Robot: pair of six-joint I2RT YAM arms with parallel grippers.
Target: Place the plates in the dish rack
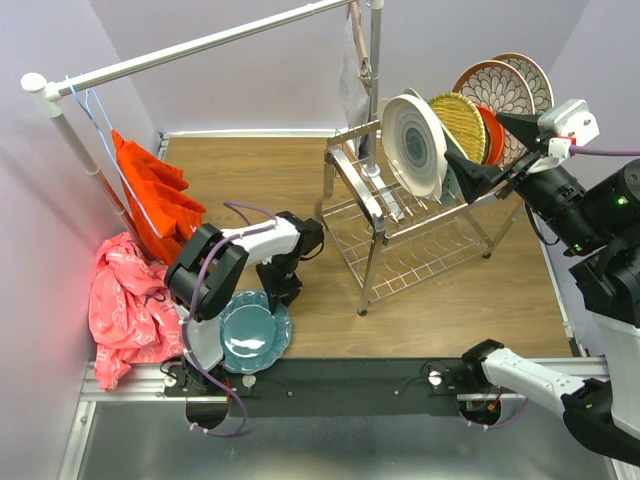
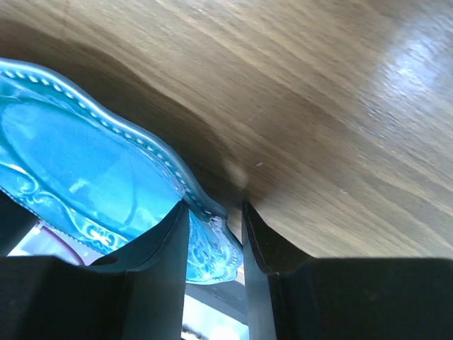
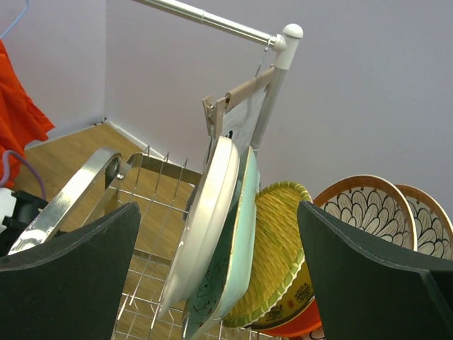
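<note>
A teal scalloped plate (image 1: pixel 250 335) lies at the front left, below my left gripper (image 1: pixel 275 300). In the left wrist view, my left gripper has its fingertips close together at the rim of the blue plate (image 2: pixel 85 156); whether they pinch it is unclear. The dish rack (image 1: pixel 370 270) holds a white plate (image 3: pixel 202 219), a pale green plate (image 3: pixel 237 248), a yellow plate (image 3: pixel 272 234), orange and patterned plates (image 3: pixel 368 202) upright. My right gripper stands open over the rack, by the white plate.
An orange cloth (image 1: pixel 160 200) hangs from the rail at the left, above a crumpled pink cloth (image 1: pixel 130 310). The wooden floor (image 1: pixel 460 320) in front of the rack is clear.
</note>
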